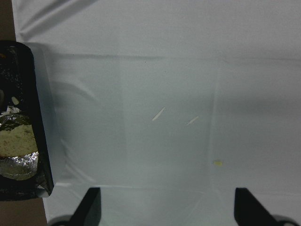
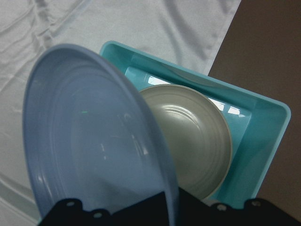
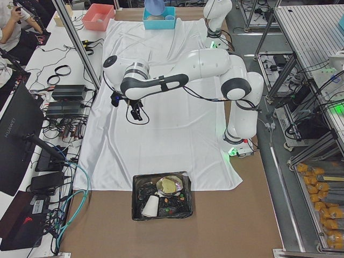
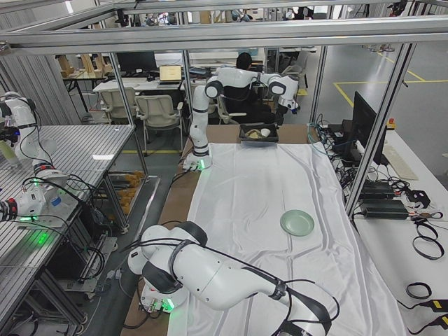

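Observation:
My right gripper is shut on the rim of a blue plate (image 2: 94, 132), held tilted over a turquoise bin (image 2: 263, 146) with a pale plate (image 2: 188, 141) inside. In the camera left view the blue plate (image 3: 154, 6) shows at the top. My left gripper (image 3: 134, 107) is open above the white cloth, its fingers apart at the bottom of the left wrist view. A green plate (image 4: 297, 222) lies on the cloth. A black tray (image 3: 161, 215) holds a foil bowl with yellowish food (image 3: 169, 186) and a white cup (image 3: 150, 207).
A pink bin (image 3: 98, 17) stands on the side table. Monitors, boxes and cables line that side. The middle of the white cloth (image 3: 161, 150) is mostly clear.

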